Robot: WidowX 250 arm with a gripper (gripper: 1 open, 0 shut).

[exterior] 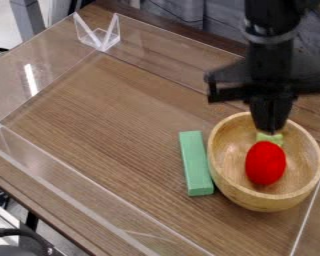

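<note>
The dark robot gripper (pixel 267 82) hangs over a wooden bowl (pixel 247 197) at the right, its fingertips blurred, so whether they are open or shut is hard to see. In the bowl lie a red oval object (pixel 264 164) and a small green piece (pixel 268 137) behind it. A green bar (pixel 196 163) lies on the table just left of the bowl.
A small clear wire-like holder (pixel 99 34) stands at the back left of the wooden table (pixel 89 130). The middle and left of the table are otherwise clear. Cables lie beyond the left edge.
</note>
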